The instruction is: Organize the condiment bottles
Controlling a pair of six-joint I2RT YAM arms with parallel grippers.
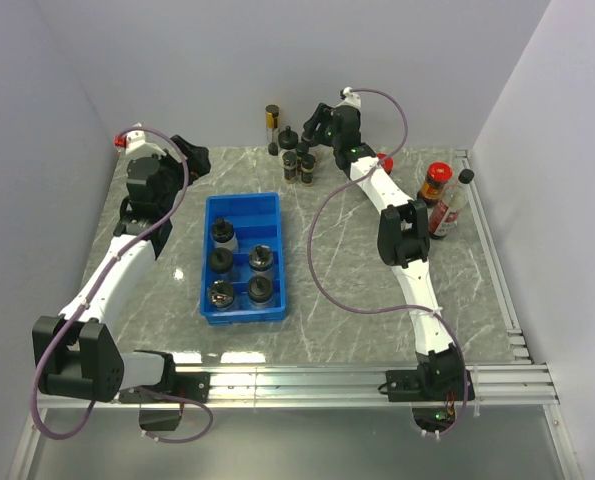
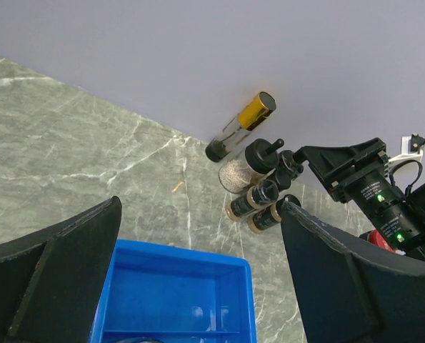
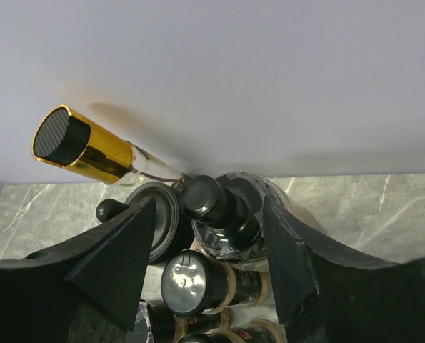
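At the back wall, my right gripper (image 1: 315,128) reaches over a cluster of condiment bottles. In the right wrist view its fingers stand part open around a clear bottle with a black cap (image 3: 209,200); a gap shows on the left side of the cap. Beside it are a black-lidded jar with a knob (image 3: 158,214) and several small black-capped spice bottles (image 3: 187,284). A tall gold-topped bottle (image 2: 257,111) stands at their left. My left gripper (image 1: 194,158) hangs open and empty above the table, behind the blue tray (image 2: 183,254).
Several black-lidded jars (image 1: 261,290) stand in the tray; its back compartment is empty. On the right are a red-lidded jar (image 1: 436,180), a tall dark-capped bottle (image 1: 449,208) and a red lid (image 1: 385,161). The table's middle is bare.
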